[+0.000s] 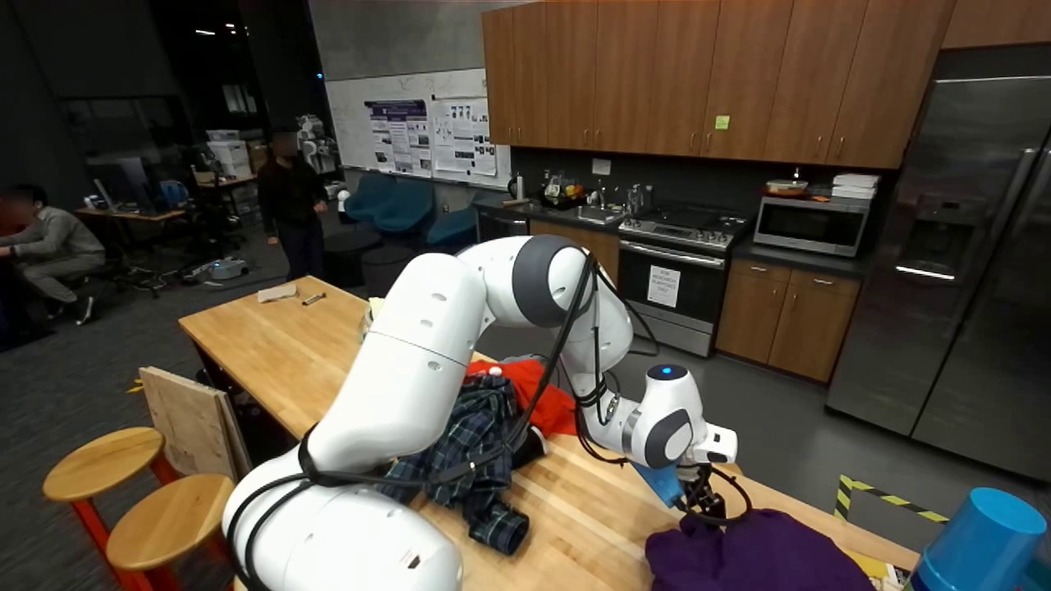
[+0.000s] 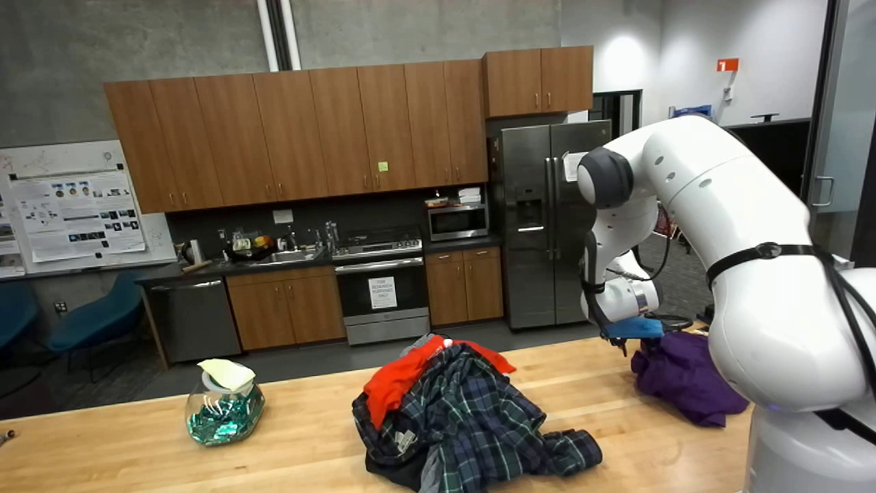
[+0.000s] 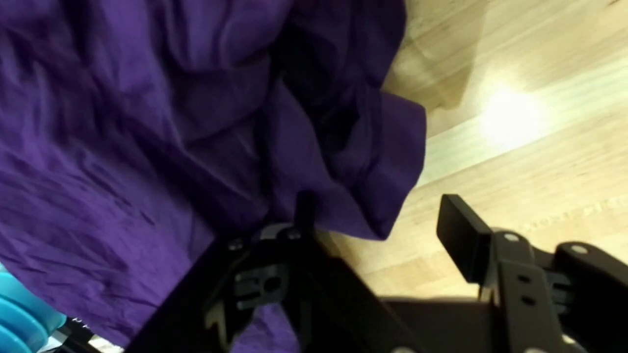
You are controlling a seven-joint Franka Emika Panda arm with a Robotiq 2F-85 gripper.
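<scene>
A crumpled purple cloth [image 3: 147, 129] fills the left of the wrist view. In the second exterior view, the same purple cloth [image 2: 690, 378] lies in a heap on the right of the table. My gripper is at the edge of the heap with its fingers well apart. One of the fingers [image 3: 462, 238] is over bare wood. The other presses against or sits over the purple fabric; I cannot tell which. A folded corner of the cloth reaches into the gap, not pinched. From the first exterior view, the gripper [image 1: 711, 507] points down at the heap, its tips hard to make out.
A pile of clothes with a dark plaid shirt [image 2: 493, 419] and a red garment [image 2: 402, 378] lies mid-table. A glass bowl [image 2: 226, 415] with green shiny filling stands farther left. Blue cups [image 1: 985, 542] sit beyond the purple heap. Bare wood separates the two piles.
</scene>
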